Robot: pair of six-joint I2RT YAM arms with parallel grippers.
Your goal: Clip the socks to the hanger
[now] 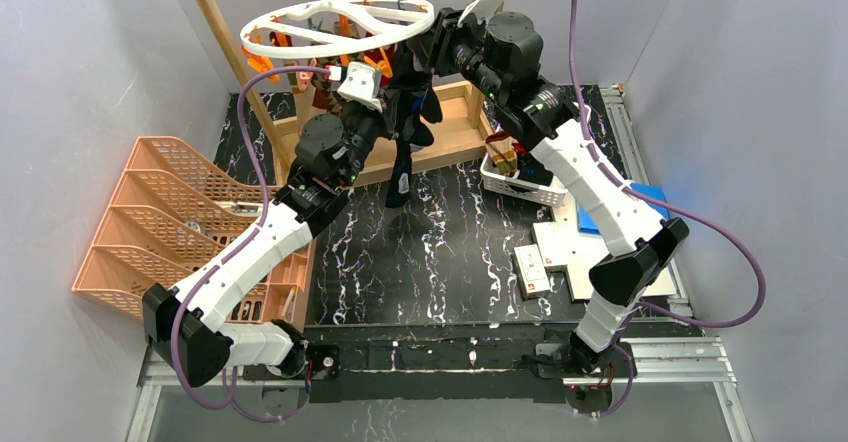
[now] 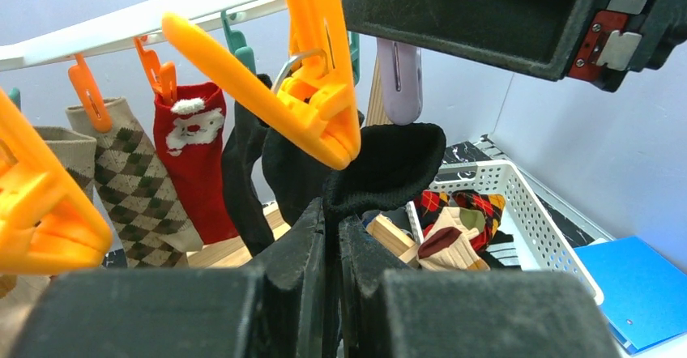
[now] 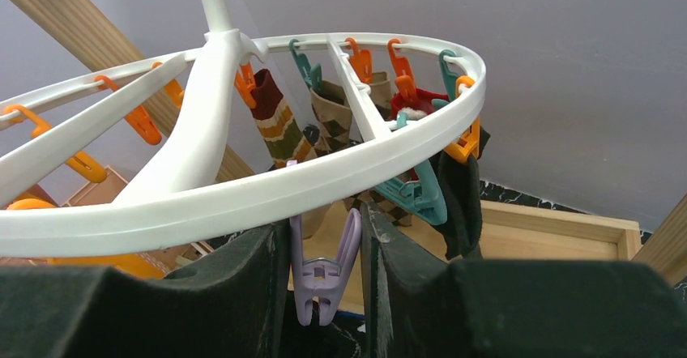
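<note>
A white round hanger hangs at the top left of the top view, with several socks clipped to it. My left gripper is shut on a black sock, whose upper edge flares out above the fingertips. Just above that edge hangs a lilac clip; sock and clip look close, but I cannot tell whether they touch. Under the hanger's rim, my right gripper is shut on the lilac clip, one finger on each side of it. The clip's lower ends stand close together, with no sock visible between them.
Orange clips hang close to my left gripper. A white basket with more socks stands at the right, and an orange rack at the left. Dark marble table lies clear in the middle.
</note>
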